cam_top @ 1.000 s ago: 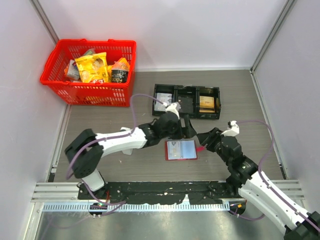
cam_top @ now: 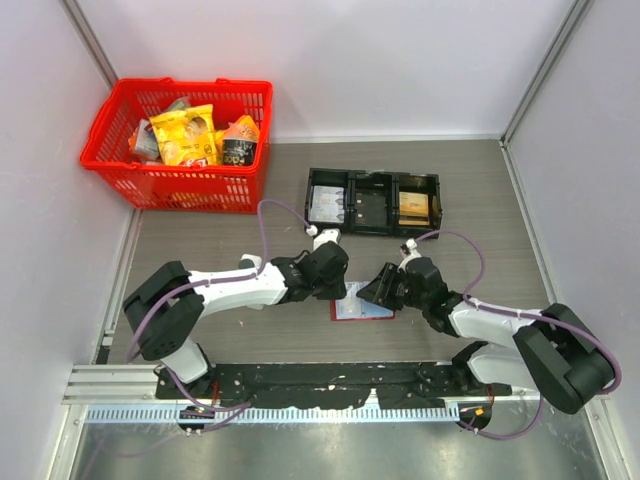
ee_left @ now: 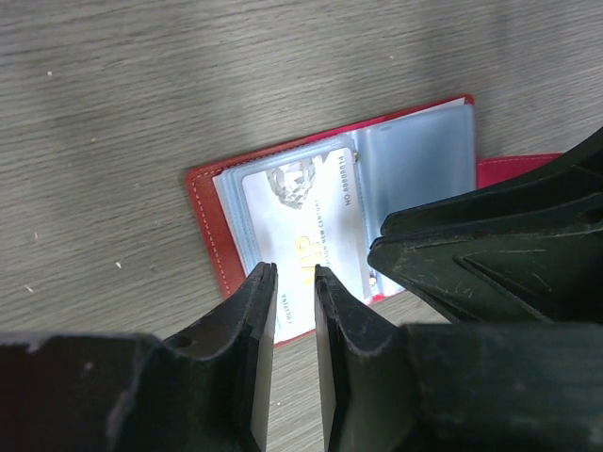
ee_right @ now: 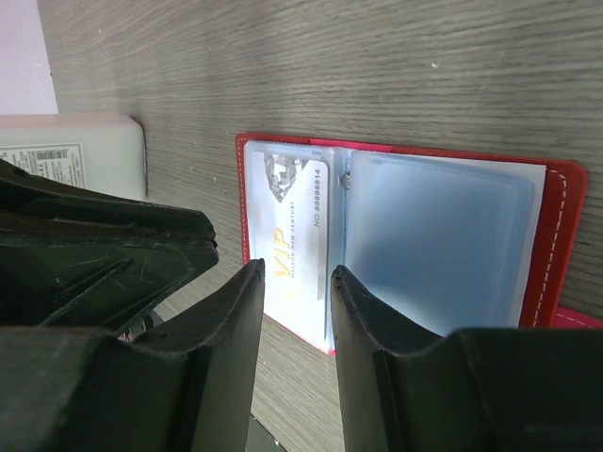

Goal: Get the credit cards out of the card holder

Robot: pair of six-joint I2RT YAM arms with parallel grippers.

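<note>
An open red card holder (cam_top: pixel 335 312) lies on the table, a VIP card (ee_left: pixel 292 217) in its left sleeve and blue translucent sleeves (ee_right: pixel 433 235) on the right. My left gripper hangs over the left card, its fingertips close together with a narrow gap. My right gripper is over the middle of the holder, fingertips somewhat apart, nothing seen between them. The two grippers are very near each other, each appearing in the other's wrist view.
A red basket (cam_top: pixel 180 190) of snack bags is at the back left, a black compartment box (cam_top: pixel 372 227) behind the holder. A white object (ee_right: pixel 94 151) lies left of the holder. Table space is clear at the right.
Both arms have moved inward over the card holder: the right from the right toward the left, the left down from behind it toward the front.
</note>
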